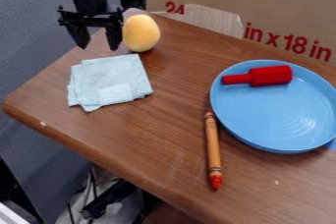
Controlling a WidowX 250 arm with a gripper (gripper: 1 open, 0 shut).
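Note:
My black gripper (97, 33) hangs at the top left, over the back-left part of the wooden table, with its two fingers spread open and nothing seen between them. Just right of it is a yellow rounded object (141, 33). Below it lies a folded pale-blue cloth (108, 82). A red object with a narrow handle (269, 75) rests on a blue plate (273, 120) at the right. An orange crayon (213, 152) lies left of the plate.
A cardboard box (269, 7) stands behind the table. The table's middle and front (125, 149) are clear. The left edge drops to a grey area with dark gear below.

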